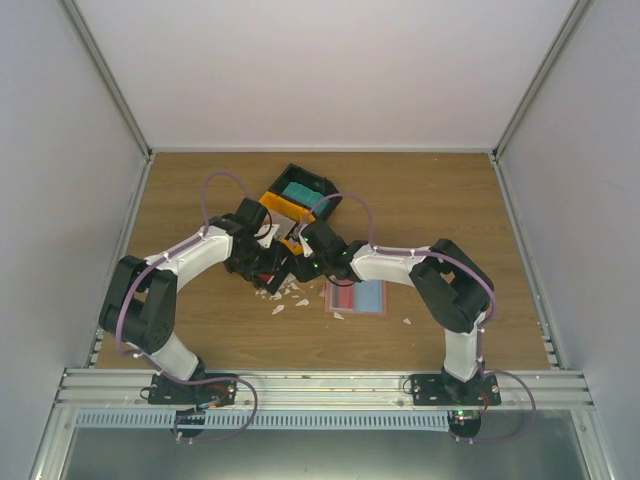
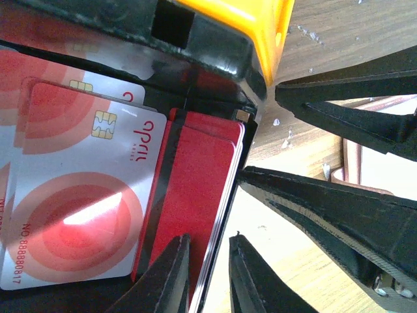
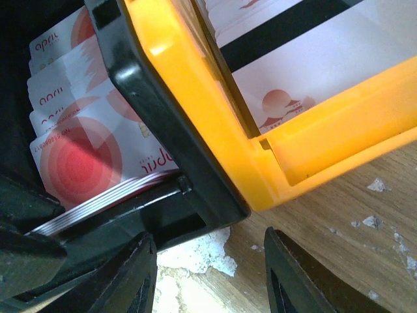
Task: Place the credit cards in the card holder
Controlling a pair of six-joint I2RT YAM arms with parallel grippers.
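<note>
White credit cards with red circles (image 2: pixel 78 215) lie in a black box. Along the box's side, a red-backed card (image 2: pixel 192 176) leans with pale card edges beside it. My left gripper is part open at that side, one fingertip over the red card and the other beyond the edges; I see no firm hold. My right gripper stands part open by the box's corner, nothing gripped between its fingers. In the top view, the open card holder (image 1: pixel 356 297), pink and blue inside, lies right of the box, partly under the right arm.
A yellow box (image 3: pixel 287 163) holding white cards adjoins the black one. Behind it stands another black box with teal contents (image 1: pixel 305 195). White scraps (image 1: pixel 278 309) litter the table in front. Both grippers are close together; the table's right side is clear.
</note>
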